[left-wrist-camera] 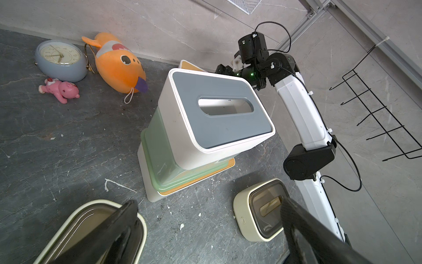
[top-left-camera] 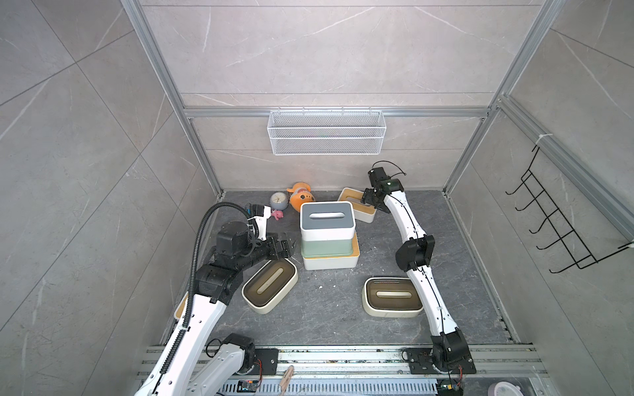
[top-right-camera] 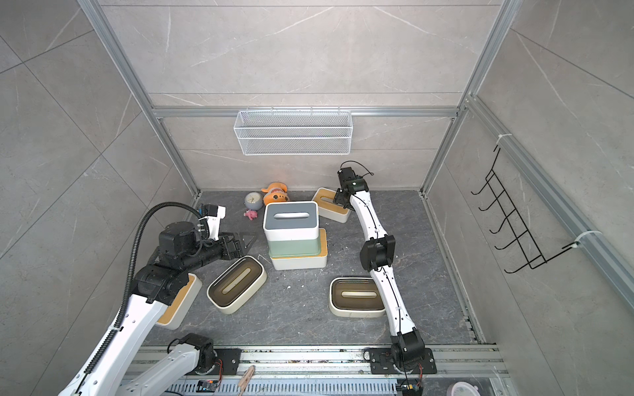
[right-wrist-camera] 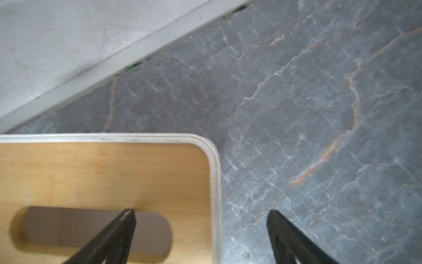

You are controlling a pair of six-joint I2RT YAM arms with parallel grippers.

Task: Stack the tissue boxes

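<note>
In the centre stands a stack of tissue boxes: a grey-topped white one on a green one, on a wood-lidded white box. Another wood-lidded box sits at the back right; my open right gripper hangs over its edge, fingers straddling the rim, apparently holding nothing. Brown-lidded boxes lie front left and front right; a further wood-lidded box is at the far left. My left gripper is open and empty, left of the stack.
An alarm clock, pink toy and orange plush stand at the back left. A wire basket hangs on the back wall, a black hook rack on the right wall. The front middle floor is clear.
</note>
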